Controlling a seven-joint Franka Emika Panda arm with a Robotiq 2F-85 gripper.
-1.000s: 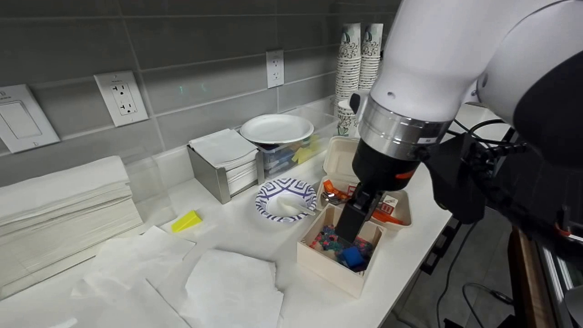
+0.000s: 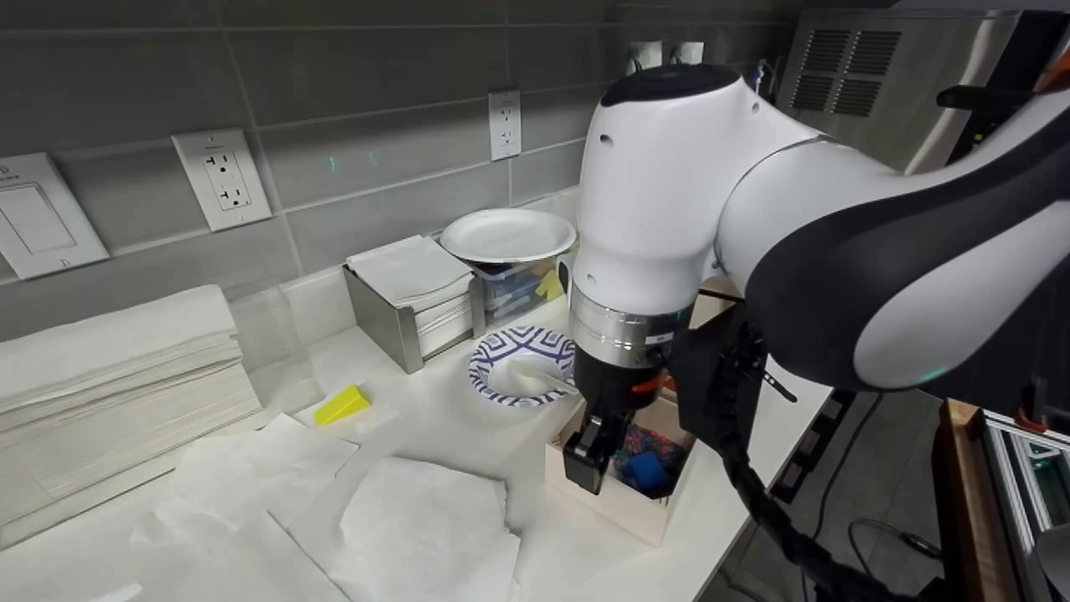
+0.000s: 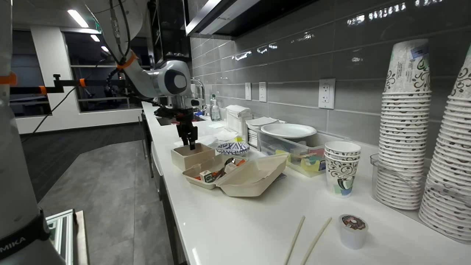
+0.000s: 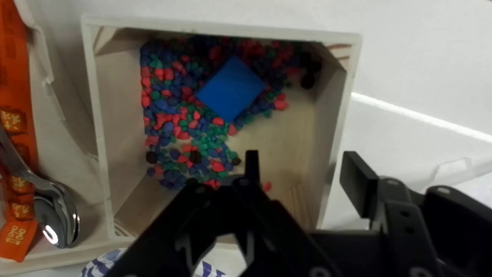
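A square pale wooden box holds many small red, blue, green and black pebbles and a blue block. My gripper is over one side of it, fingers apart with the box's wall between them. In the wrist view, one finger appears over the box's inside and the other finger outside its wall, so the rim runs between them. Exterior view 1 has the gripper by the wall nearest the wipes; whether it touches the wood I cannot tell.
Beside the box lies an open takeout container with snacks and a spoon. A patterned bowl, a yellow wedge and white paper sheets are on the counter. The counter's edge runs close by the box.
In exterior view 1 the arm has moved left, from over the box's middle to its left wall. It now hides the takeout container and most of the cups. The box has not moved.
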